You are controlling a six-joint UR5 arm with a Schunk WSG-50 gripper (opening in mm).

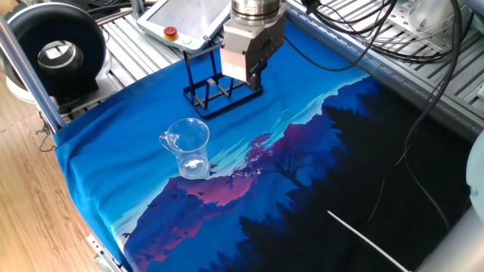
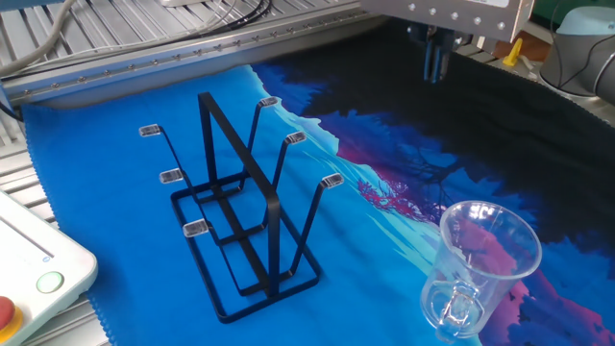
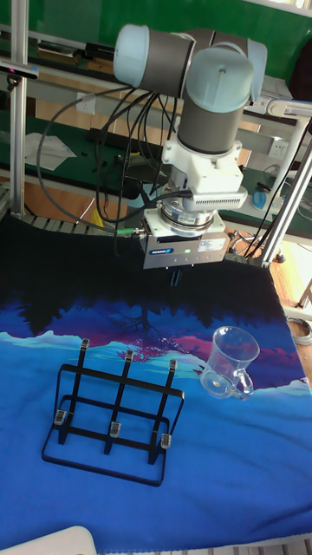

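A clear cup with a handle (image 1: 187, 140) stands upright and empty on the cloth, apart from the rack. It also shows in exterior view 2, where the clear cup (image 2: 485, 255) is at lower right. The black wire rack (image 2: 235, 211) has several upright prongs with clear tips, and nothing hangs on it. My gripper (image 2: 438, 60) is held in the air, its dark fingers close together with no object seen between them. In exterior view 3 the gripper (image 3: 175, 277) hangs above the dark part of the cloth, beyond both the rack (image 3: 111, 421) and the cup (image 3: 230, 361).
A printed blue and black cloth (image 1: 136, 151) covers the table. The teach pendant with a red button (image 1: 172, 33) lies beyond its edge. Cables (image 1: 423, 106) droop over the right side, and a thin white rod (image 1: 367, 240) crosses the lower right. Much cloth is bare.
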